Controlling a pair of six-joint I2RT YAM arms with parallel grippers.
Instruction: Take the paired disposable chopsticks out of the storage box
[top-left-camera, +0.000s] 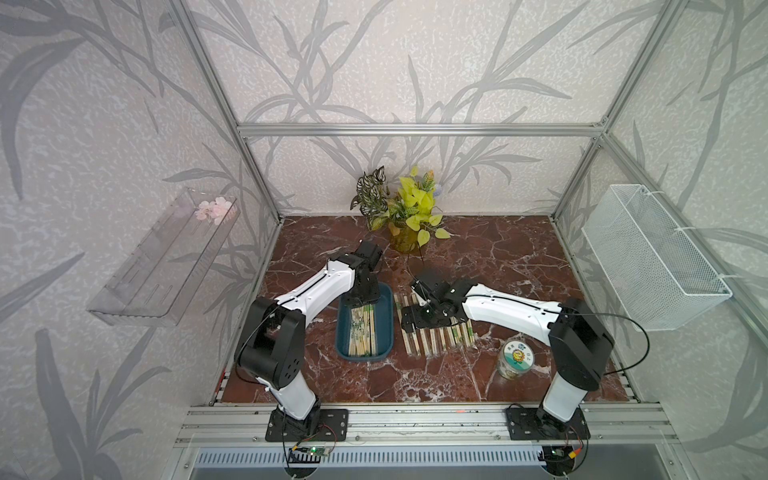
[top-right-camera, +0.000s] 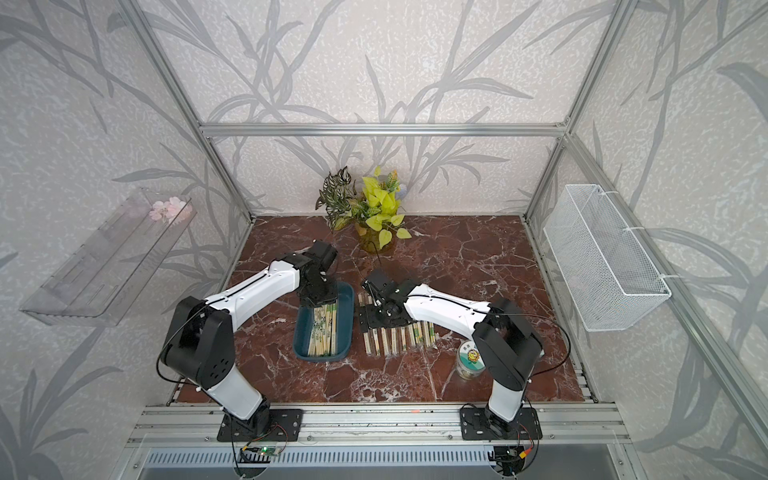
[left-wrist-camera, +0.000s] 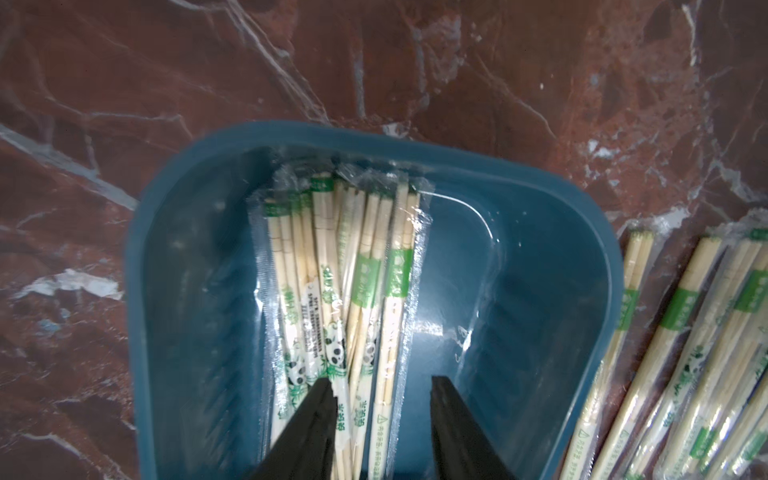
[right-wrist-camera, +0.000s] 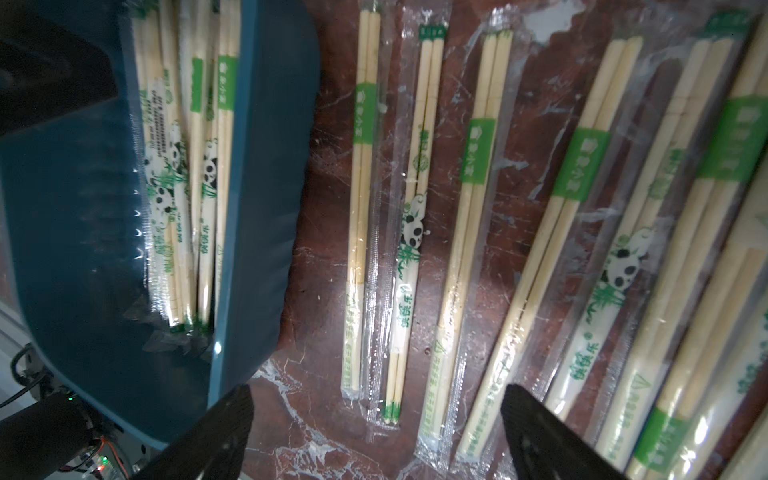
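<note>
The blue storage box (top-left-camera: 382, 336) holds several wrapped chopstick pairs (left-wrist-camera: 344, 312) lying lengthwise. Over its back part hovers my left gripper, open, its fingertips above the chopsticks with nothing between them. Right of the box, a row of wrapped pairs (right-wrist-camera: 416, 240) lies side by side on the table. My right gripper is over the left part of that row, beside the box, open and empty.
A potted plant (top-left-camera: 412, 208) stands at the back middle. A round tub (top-left-camera: 516, 360) sits at the front right. A clear tray hangs on the left wall, a white mesh basket (top-left-camera: 656, 264) on the right wall.
</note>
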